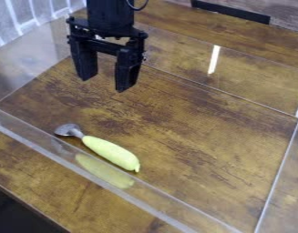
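Note:
My black gripper [106,60] hangs over the back left of the wooden surface, its two fingers apart with nothing between them. Below it, toward the front left, a pale yellow elongated object [112,153] lies on the wood beside a small silver utensil head [68,129]. Whether the two are one piece is hard to tell; they touch end to end.
Clear plastic walls border the wooden work area [200,136] at front, right and back. The middle and right of the surface are empty. A dark bar [231,13] lies at the back edge, and a white slatted object stands at the back left.

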